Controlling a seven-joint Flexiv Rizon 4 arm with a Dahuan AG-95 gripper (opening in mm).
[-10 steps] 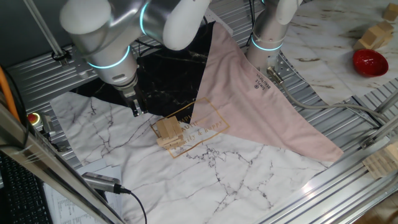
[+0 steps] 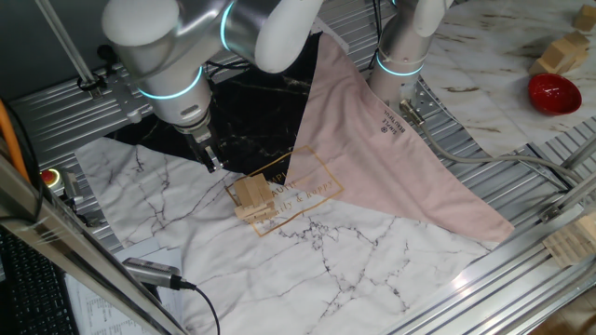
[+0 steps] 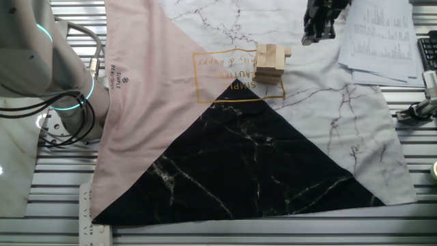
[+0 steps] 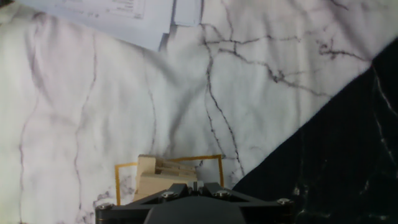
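A small stack of pale wooden blocks [image 2: 252, 198] rests on the marble-patterned cloth [image 2: 326, 261], over the gold-framed print. In exterior view 2 the same blocks [image 3: 271, 63] sit near the tip of the black triangle. My gripper [image 2: 215, 168] hangs above the cloth, apart from the blocks, on their upper left in exterior view 1. From the wrist, the blocks [image 4: 165, 177] show just beyond the gripper, partly hidden by it. Its fingers meet in the middle, and nothing shows between them.
On the side table at the right are a red bowl [image 2: 554, 94] and more wooden blocks [image 2: 560, 56]. Papers [image 3: 379, 41] lie beside the cloth. A metal post [image 2: 70, 233] rises at the left. Much of the cloth around the blocks is clear.
My arm and gripper have shifted slightly to the right in exterior view 1. The blocks and the cloth have stayed where they were.
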